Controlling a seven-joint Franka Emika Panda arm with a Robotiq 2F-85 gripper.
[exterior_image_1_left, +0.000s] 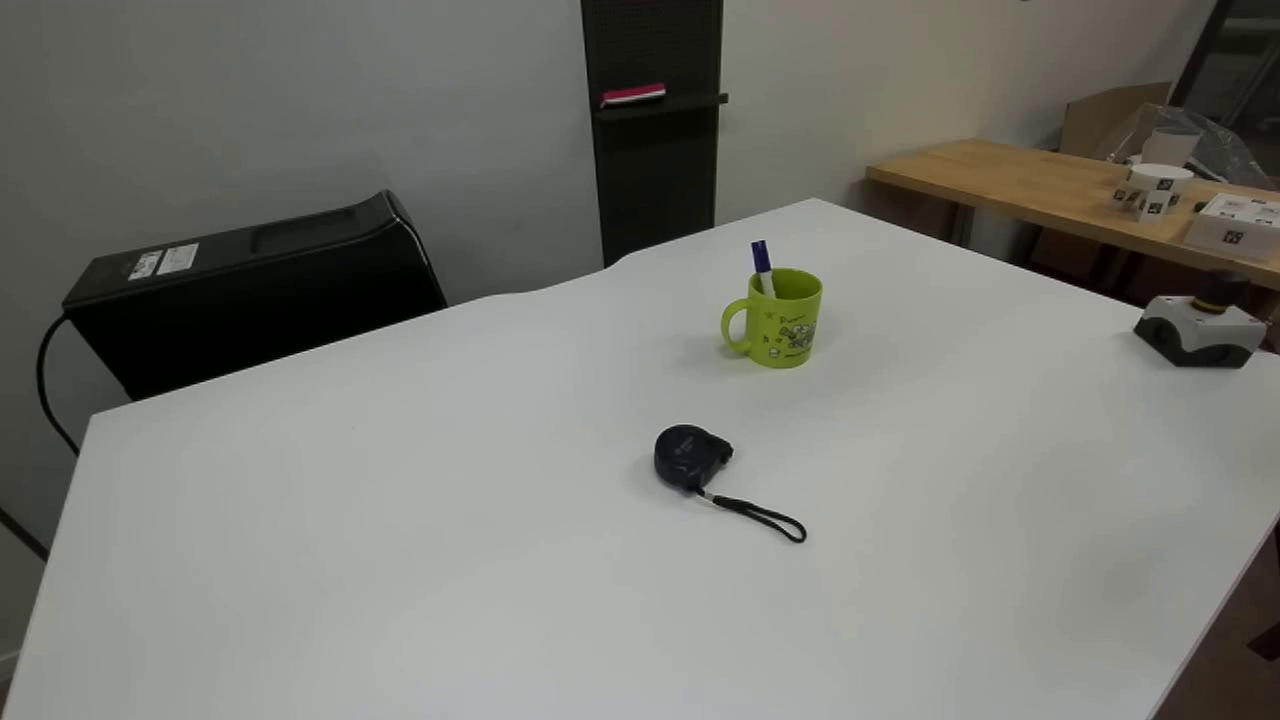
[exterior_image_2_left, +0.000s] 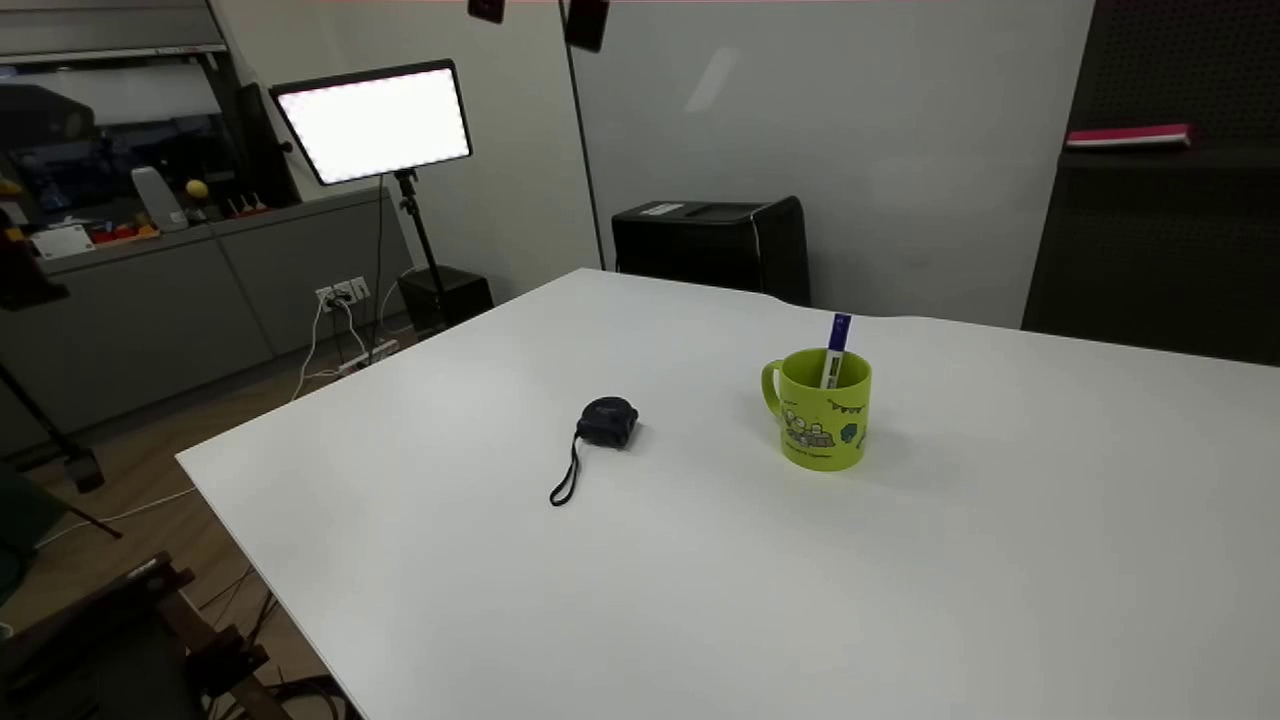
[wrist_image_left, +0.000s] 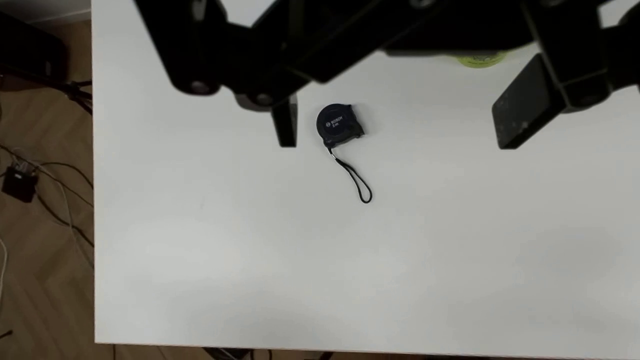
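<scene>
A green mug (exterior_image_1_left: 785, 326) stands upright on the white table, its handle to the left in exterior view 1. Inside it leans a marker (exterior_image_2_left: 836, 348) with a blue cap. A dark tape measure (wrist_image_left: 339, 125) lies flat, its black wrist strap (wrist_image_left: 357, 180) stretched out beside it. High above the table, my gripper is open, and its fingers are wide apart and empty. From the wrist, the tape measure appears below the gap, nearer the left finger; the gripper hides most of the mug. In exterior view 2 only the fingertips (exterior_image_2_left: 587, 22) show at the top.
The white table (exterior_image_1_left: 360, 516) is otherwise mostly bare. A grey and black button box (exterior_image_1_left: 1200, 326) sits at its right edge in exterior view 1. Behind the table are a black case (exterior_image_2_left: 714, 250) and a dark panel; a lit lamp (exterior_image_2_left: 378, 124) stands beyond the far left.
</scene>
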